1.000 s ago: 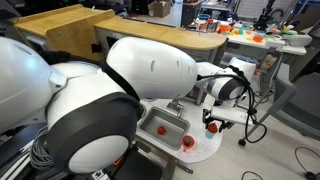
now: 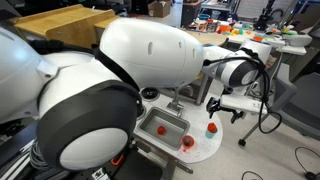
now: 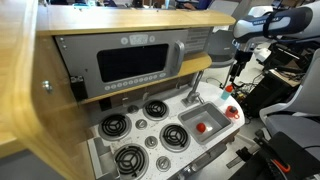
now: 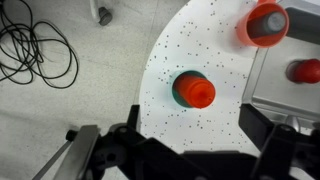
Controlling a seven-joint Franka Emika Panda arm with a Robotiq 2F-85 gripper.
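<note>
A teal cup [image 3: 226, 95] with a round red-orange object [image 4: 201, 94] on its top stands upright on the white counter, near its rounded end. My gripper is above it, open, its two fingers wide apart with nothing between them. In exterior view 1 the gripper [image 2: 238, 112] hangs higher than the teal cup [image 2: 211, 130] and a little to its right, clear of it.
A red bowl [image 4: 266, 24] holding a dark item stands beside the sink [image 4: 273, 85]. Inside the sink lies a red object [image 3: 201, 127]. Stove burners [image 3: 133, 158] lie farther along the counter. Cables [image 4: 35, 42] lie on the floor past the counter edge.
My gripper has risen away from the counter, and its fingers no longer reach down near the cup. The cup and its red-orange top stay in place.
</note>
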